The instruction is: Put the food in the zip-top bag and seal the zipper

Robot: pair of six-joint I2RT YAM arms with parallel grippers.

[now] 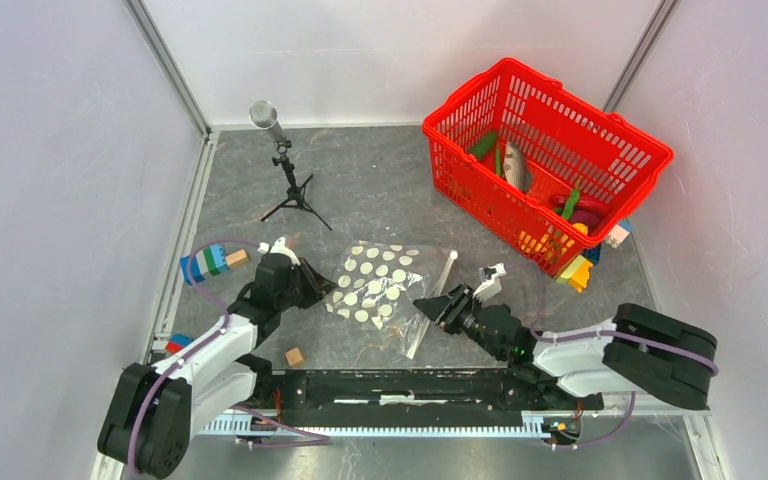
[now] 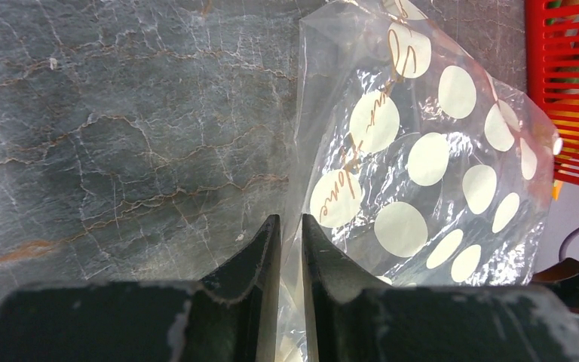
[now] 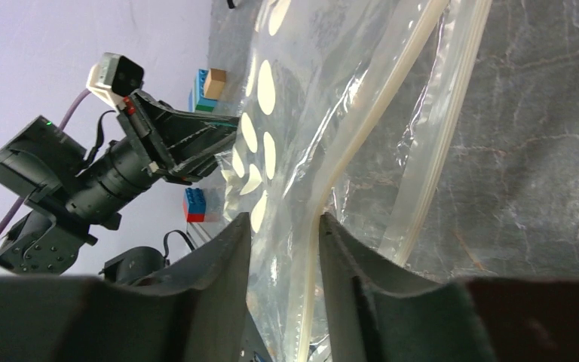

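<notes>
A clear zip top bag (image 1: 392, 272) with white dots is held up off the table between my two arms, no food showing in it. My left gripper is shut on the bag's left edge, opposite the zipper side. In the right wrist view, my right gripper is part open, its fingertips to either side of one strip (image 3: 347, 151) of the bag's mouth. A second strip (image 3: 439, 143) runs apart from it, to the right. The food is in the red basket (image 1: 475, 195): a cucumber (image 1: 483, 145), a fish (image 1: 516, 167) and peppers (image 1: 572, 203) among it.
A microphone on a small tripod (image 1: 296, 196) stands at the back left. Coloured blocks (image 1: 207, 262) lie beside the left arm, and a wooden block (image 1: 294, 356) near the front. Between tripod and basket the table is clear.
</notes>
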